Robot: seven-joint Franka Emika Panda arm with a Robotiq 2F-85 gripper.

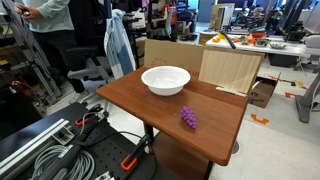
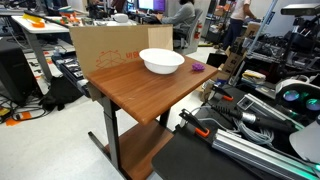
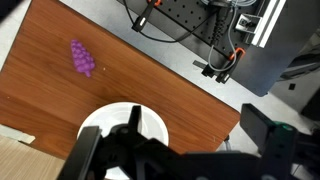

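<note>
A bunch of purple grapes (image 1: 188,117) lies on the brown table (image 1: 215,128), right of and nearer than a white bowl (image 1: 165,80). In exterior view 2 the bowl (image 2: 161,61) stands left of the grapes (image 2: 197,67). From above, in the wrist view, the grapes (image 3: 82,57) are at the upper left. The bowl (image 3: 150,125) is partly covered by my left finger; its visible interior shows a light surface. My gripper hangs over the table with its dark fingers wide apart, open, and nothing shows between them.
Cardboard panels (image 1: 172,53) and a pale wooden board (image 1: 229,70) stand along the table's back edge. A dark bench (image 2: 205,155) with cables and metal rails adjoins the front. Bare tabletop surrounds the grapes.
</note>
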